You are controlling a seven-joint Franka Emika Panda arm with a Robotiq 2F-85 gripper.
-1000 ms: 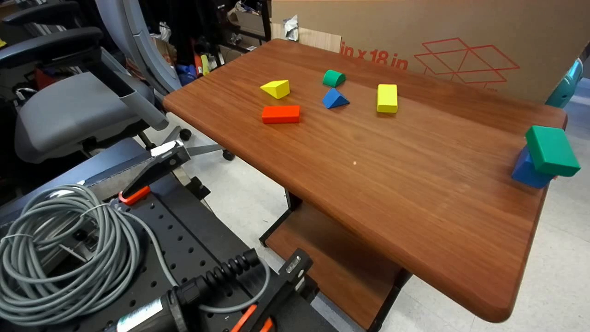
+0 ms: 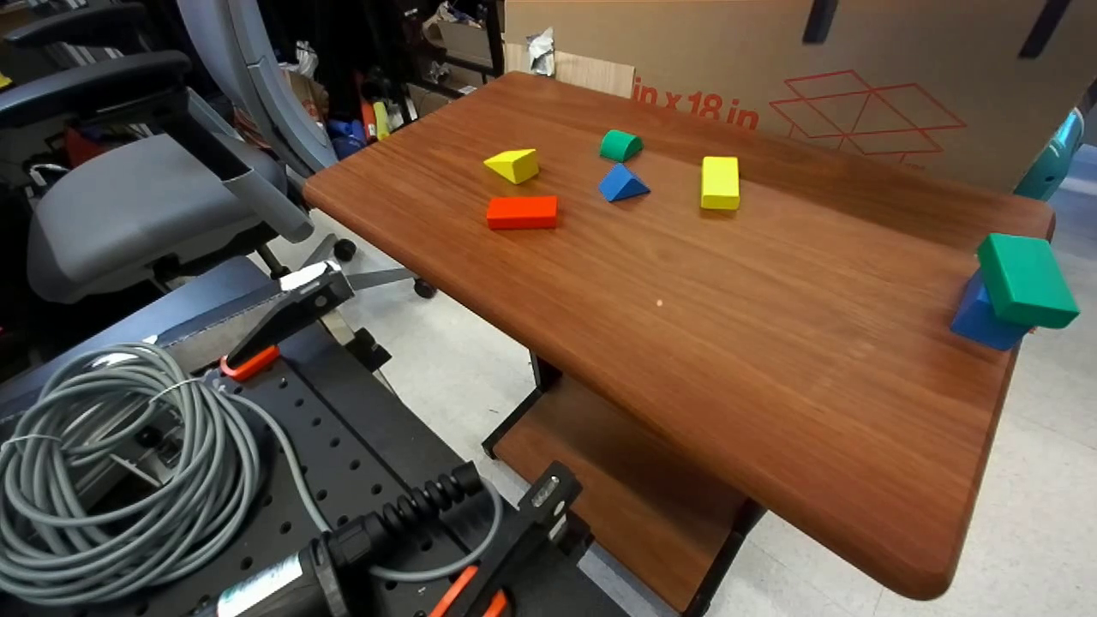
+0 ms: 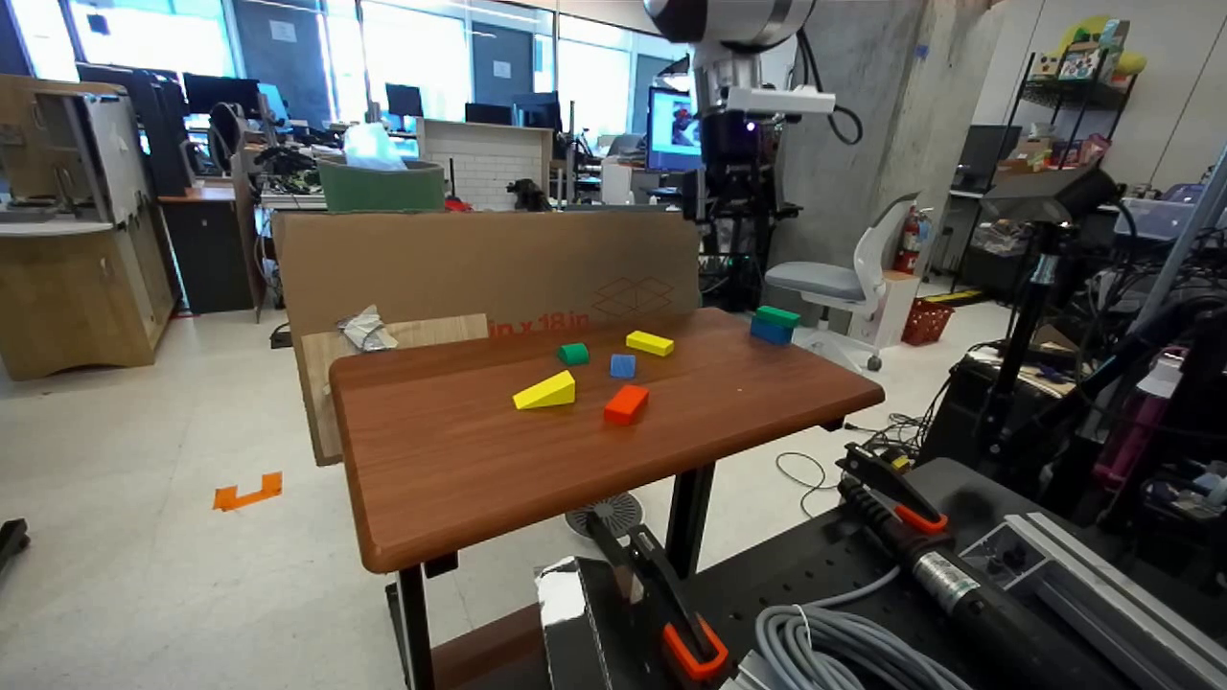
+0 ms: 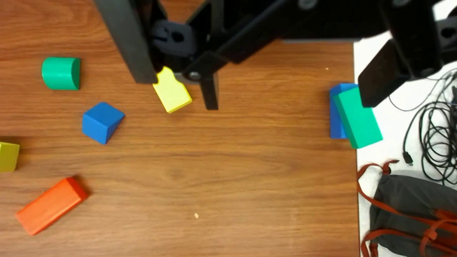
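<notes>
High above the table, my gripper stands open, its fingers wide apart with nothing between them. In exterior view 1 only its two dark fingertips show at the top edge. At the table's right end a green block lies tilted on a blue block, overhanging it. Toward the far side are a yellow rectangular block, a blue triangular block, a green half-round block, a yellow wedge and a red block. One finger partly hides the yellow rectangular block in the wrist view.
The near and middle parts of the wooden table are clear. A cardboard sheet stands behind its back edge. A separate black bench with coiled grey cable is in front. A bag lies beyond the table's edge.
My gripper's fingertips have come into exterior view 1 at the top edge, where none showed a second ago. The blocks have not moved.
</notes>
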